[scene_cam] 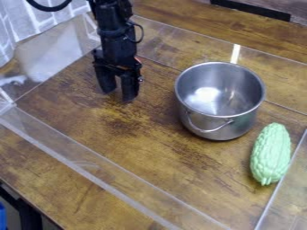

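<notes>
The black robot arm with its gripper [118, 83] hangs low over the wooden table at the upper left, its two dark fingers pointing down; whether anything is between them is not clear. To its right stands a steel pot [220, 94] with a wire handle. A pale green corn-like object [270, 154] lies at the right, below the pot.
Clear plastic walls border the wooden work surface [120, 153], whose middle and lower left are bare. The pot takes up the space right of the gripper.
</notes>
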